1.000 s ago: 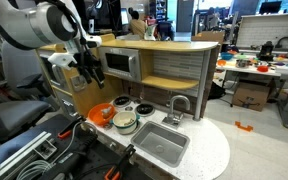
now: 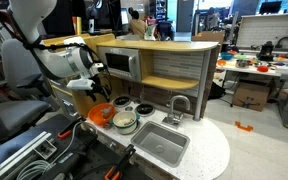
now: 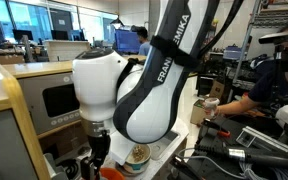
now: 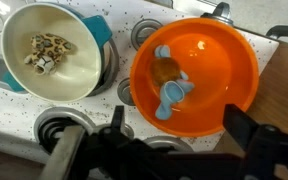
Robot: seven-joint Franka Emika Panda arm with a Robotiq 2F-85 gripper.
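Below my gripper, an orange bowl (image 4: 219,75) fills the right of the wrist view. Inside it lies a small toy, its grey-blue limbs (image 4: 171,93) spread around a brown part (image 4: 165,70). My gripper is open, its two dark fingers wide apart at the lower edge, with nothing visible between them. A white pot with teal handles (image 4: 83,82) stands to the left of the bowl and holds a leopard-spotted toy (image 4: 50,50). In exterior view 1 the white arm (image 2: 66,65) reaches down at the counter's left end, above the orange bowl (image 2: 101,114).
Black burners (image 2: 144,109) lie behind the pots. A sink (image 2: 162,144) with a tall faucet (image 2: 177,104) is to the right, and the counter's right end is clear. A microwave (image 2: 120,63) and a shelf (image 2: 174,83) rise at the back.
The arm has come down toward the counter's left end, and its white wrist part now hangs lower near the orange bowl. The bowl and pots appear unmoved.
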